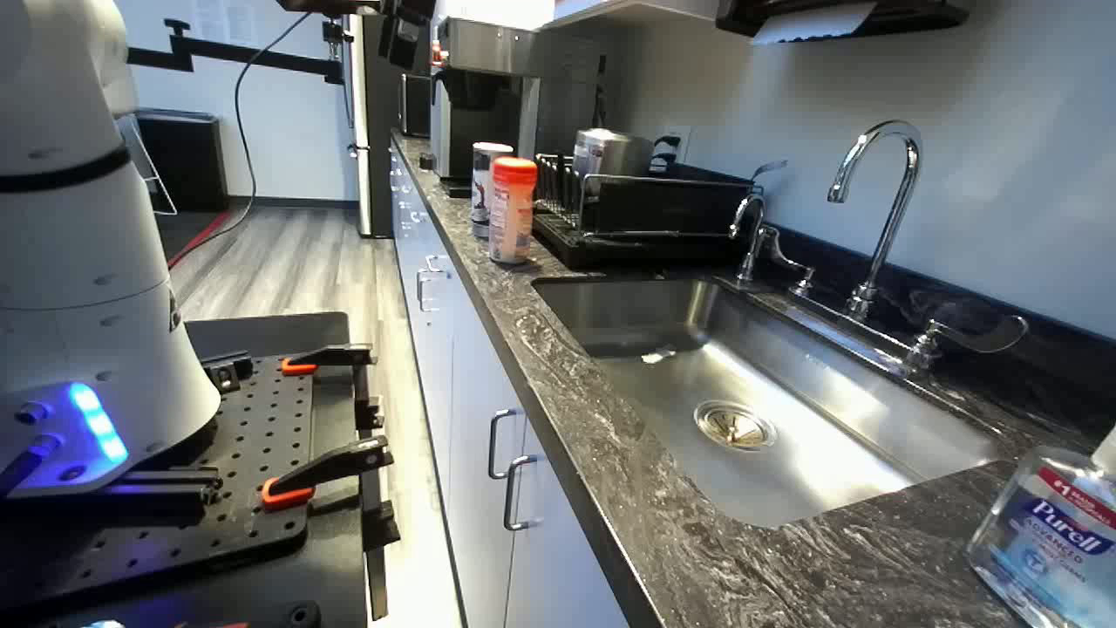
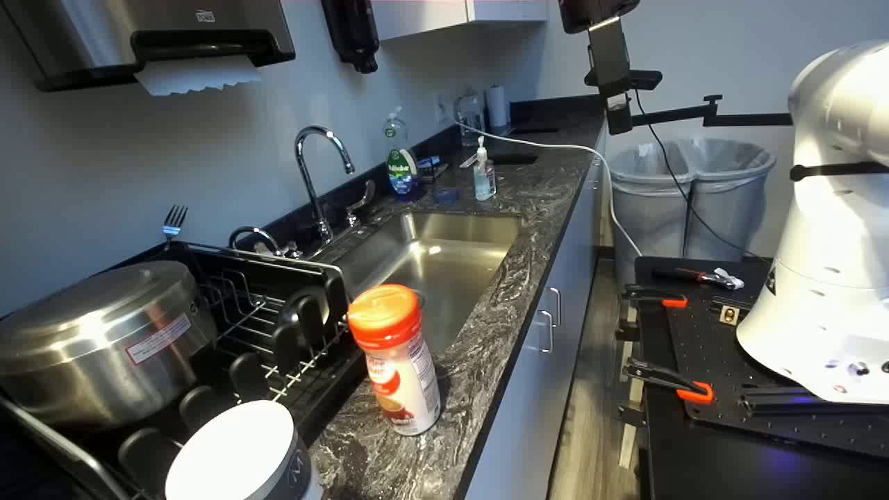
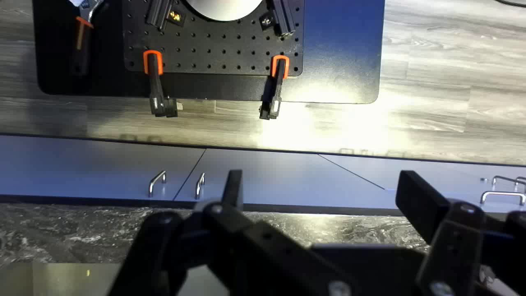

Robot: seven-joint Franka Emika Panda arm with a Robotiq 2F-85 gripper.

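Observation:
Seen from the wrist, my gripper is open, its two black fingers (image 3: pixel 416 197) wide apart with nothing between them. It is high over the cabinet fronts and the counter edge. Below it, the stainless sink (image 1: pixel 670 419) looks empty apart from a small pale scrap (image 1: pixel 658 356) near its back-left part. A creamer bottle with a red-orange lid (image 2: pixel 395 358) stands upright on the counter (image 2: pixel 467 367), between sink and dish rack. Beside it is a white-topped canister (image 2: pixel 233 450).
The dish rack (image 1: pixel 670 204) holds a large metal pot (image 2: pixel 108 325). Chrome faucet (image 1: pixel 905 199) and handles rise behind the sink. A Purell bottle (image 1: pixel 1057 534) stands at its near end. Orange-tipped clamps (image 3: pixel 155 74) jut from the robot's table (image 3: pixel 340 54); floor separates table and cabinets.

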